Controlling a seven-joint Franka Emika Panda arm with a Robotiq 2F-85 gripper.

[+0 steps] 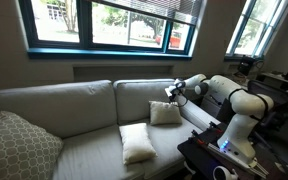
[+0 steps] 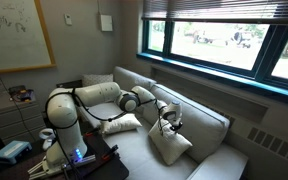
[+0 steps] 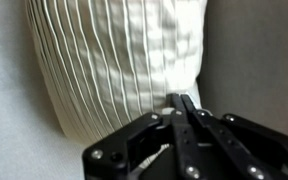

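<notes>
A cream pillow leans on the right part of the sofa in exterior view 1. In exterior view 2 the same pillow sits tilted, one corner up by my gripper. Close up in the wrist view, its ribbed cover fills the left and middle. There my gripper is shut, its dark fingertips right against the pillow's lower right edge. Whether a thin fold of cover is pinched between them cannot be made out. The fingers are too small to read in the exterior views.
A second cream pillow lies on the middle seat, and a patterned cushion rests at the sofa's left end. The sofa's backrest stands close behind the arm. Bare seat shows between the pillows.
</notes>
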